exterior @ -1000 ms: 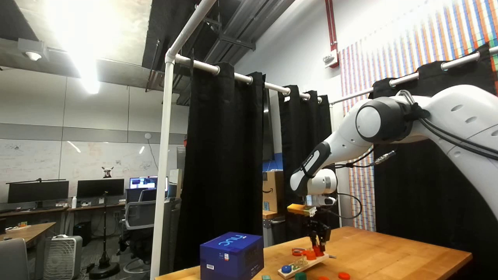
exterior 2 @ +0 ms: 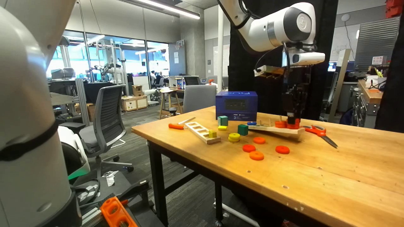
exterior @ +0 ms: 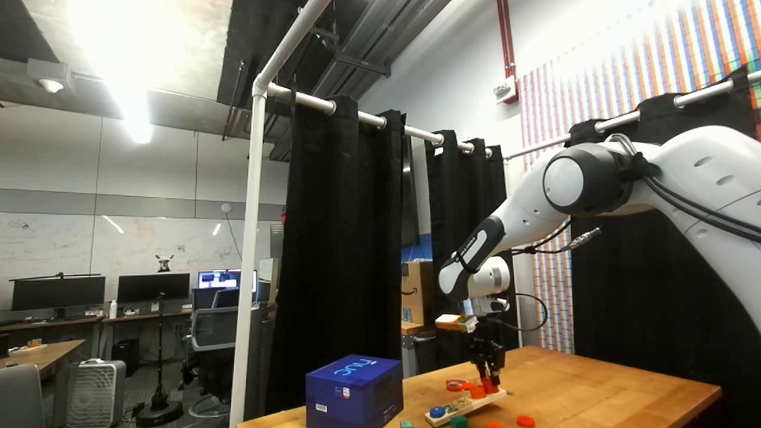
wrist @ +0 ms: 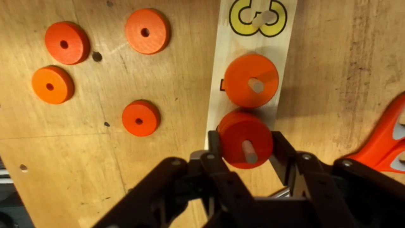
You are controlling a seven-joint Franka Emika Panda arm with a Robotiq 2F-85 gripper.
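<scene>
Between the fingers of my gripper is a red disc (wrist: 243,152), with a wooden peg poking up through its hole. It sits over the end of the wooden peg board (wrist: 224,72), above another red piece that shows behind it. An orange disc (wrist: 250,78) is on the neighbouring peg, and a bare peg stands on the printed yellow 3 (wrist: 279,22). In exterior view 2 the board (exterior 2: 278,130) looks tilted, its end under my gripper raised off the table. Whether the lower red pieces are held too, I cannot tell.
Loose orange and red discs (exterior 2: 282,149) lie beside the board. Orange-handled scissors (exterior 2: 320,131) rest close to its end. Yellow discs (exterior 2: 234,137), a green cube (exterior 2: 243,130), a wooden frame (exterior 2: 199,130) and a blue box (exterior 2: 236,107) are farther along. The table's near side is clear.
My gripper has shifted slightly left in exterior view 1 and tilted a little. The board's end beneath it looks slightly shifted. The red disc stays between the fingers.
</scene>
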